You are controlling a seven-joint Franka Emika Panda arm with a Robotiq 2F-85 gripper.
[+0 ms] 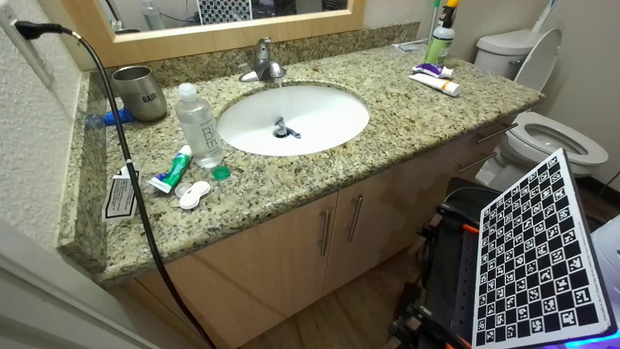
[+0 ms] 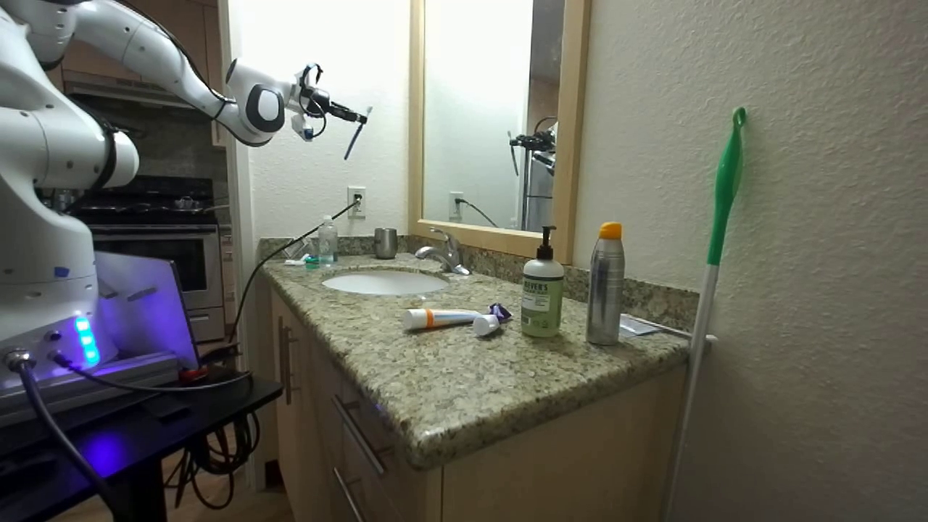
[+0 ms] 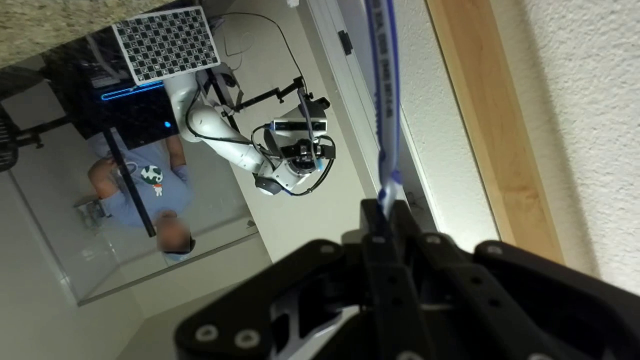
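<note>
In the wrist view my gripper is shut on a long, thin strip [image 3: 387, 90], clear to bluish white with blue edges and printed lettering. It runs up from the fingertips out of the frame; what it is exactly, I cannot tell. Exterior view 2 has the gripper [image 2: 362, 118] high above the far end of the counter, the thin strip [image 2: 354, 142] hanging at a slant from its tips, clear of everything below. Neither arm nor gripper is directly in sight in exterior view 1.
On the counter [image 1: 273, 180] stand a clear bottle [image 1: 200, 131], a steel cup [image 1: 139, 96] and a green tube [image 1: 174, 168]. A black cable [image 1: 125, 151] crosses the left end. A small dark item [image 1: 286, 130] lies at the sink's drain. The mirror [image 2: 478, 113] is close to the gripper.
</note>
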